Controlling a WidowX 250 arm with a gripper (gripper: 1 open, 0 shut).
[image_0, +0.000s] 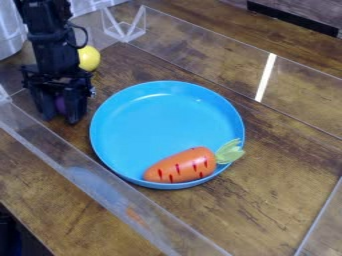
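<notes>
My black gripper (59, 100) is low at the left of the wooden table, just left of the blue plate (160, 125). It is shut on a dark purple object (54, 108), mostly hidden by the fingers. An orange toy carrot (179, 166) with pale green leaves lies on the lower right part of the plate.
A yellow object (87, 58) sits behind the gripper. Clear panels edge the table at lower left and right, and a white container (8, 30) is at the top left. The wood right of the plate is clear.
</notes>
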